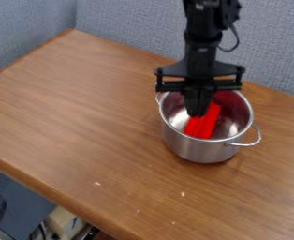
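Note:
A steel pot (190, 146) with side handles stands on the right half of the wooden table. Inside it lies a red object (205, 122). My black gripper (198, 105) reaches down from above into the pot, its lower part over the red object. Whether its fingers are shut on the red object cannot be seen clearly.
The wooden table (75, 112) is clear to the left of the pot. Grey padded walls stand behind it. A dark surface and some cables show beyond the table's edge at the lower left.

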